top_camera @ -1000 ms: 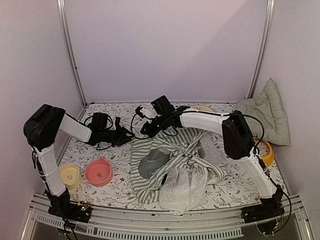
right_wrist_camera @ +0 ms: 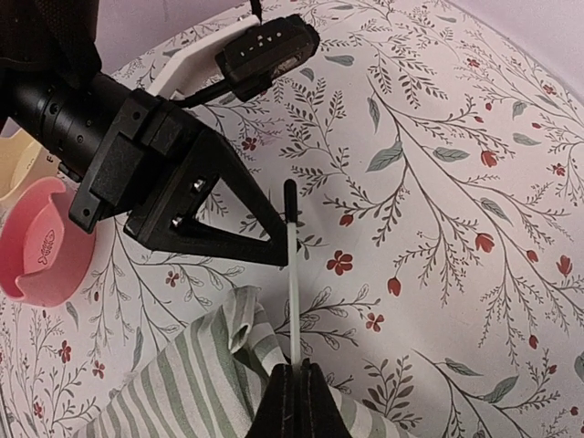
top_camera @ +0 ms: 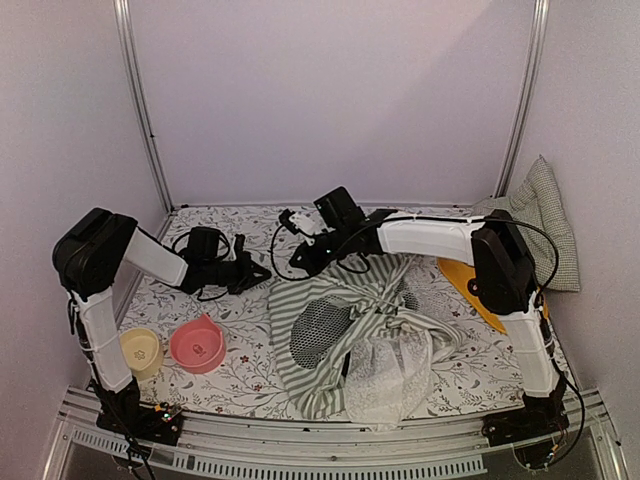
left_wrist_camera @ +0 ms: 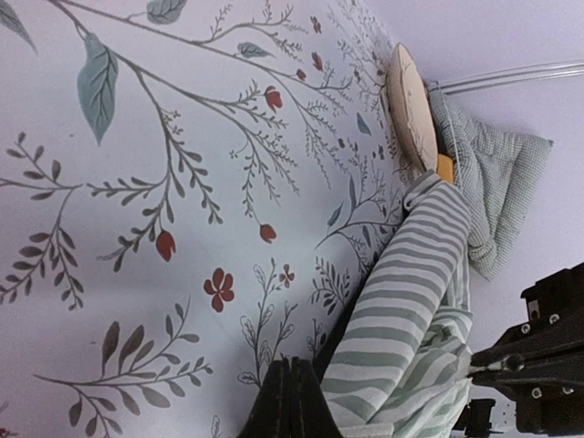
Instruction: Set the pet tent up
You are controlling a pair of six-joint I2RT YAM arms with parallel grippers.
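The striped tent [top_camera: 296,352] lies collapsed on the floral mat, its mesh window and white lacy panel facing up. In the left wrist view my left gripper is shut with nothing between its fingers, and the striped fabric [left_wrist_camera: 388,306] lies outside them, to the right. My right gripper is shut on a thin white pole with a black tip [right_wrist_camera: 290,201], which points away over the mat. In the right wrist view a folded fabric corner [right_wrist_camera: 241,315] lies below the left fingers, apart from them. How the pole runs behind my right fingers is hidden.
A pink bowl [top_camera: 197,345] and a cream bowl [top_camera: 141,350] stand at the front left. An orange item [top_camera: 468,282] lies under the right arm, and a checked cushion [top_camera: 548,215] leans at the back right. The mat's back left is bare.
My left gripper has gone from open around the fabric edge to shut, and the edge is now outside it. Its fingers missed the striped fabric as they closed, and came together empty. The tent and the right gripper, with the pole, have shifted right.
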